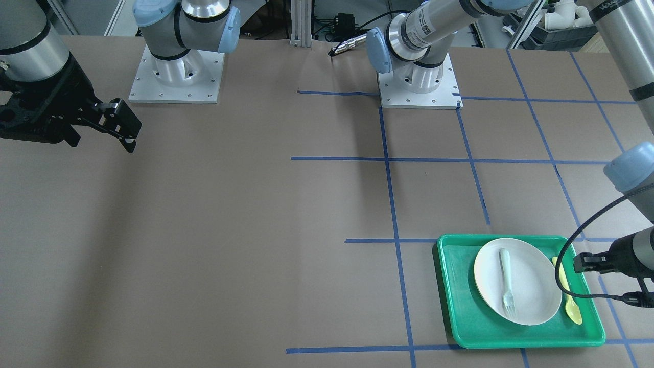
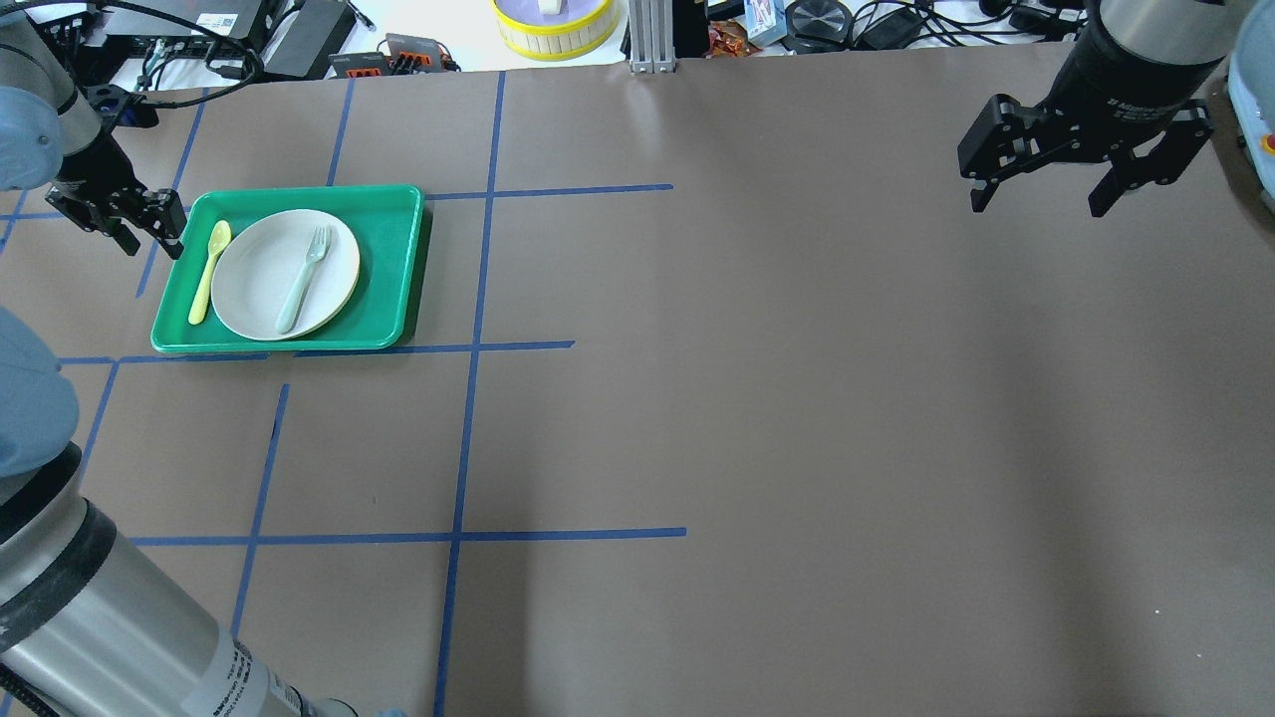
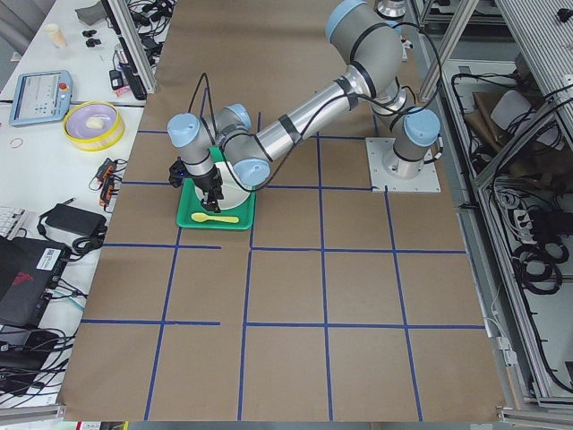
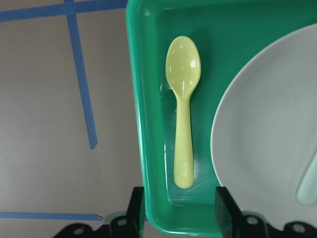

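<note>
A green tray [image 1: 460,306] holds a white plate [image 2: 257,281] with a pale mint fork [image 2: 299,287] on it. A yellow spoon [image 4: 183,129] lies in the tray beside the plate, along the tray's side nearest the arm. My gripper is above that side of the tray, by the spoon's handle end; its fingers stand apart with nothing seen between them. In the top view the gripper [image 2: 150,243] sits just outside and above the tray's edge.
A second, idle gripper [image 2: 1040,179] hangs over the far side of the table. The table [image 2: 837,418], marked with blue tape lines, is otherwise clear in the middle. Cables and boxes lie along the bench beside it.
</note>
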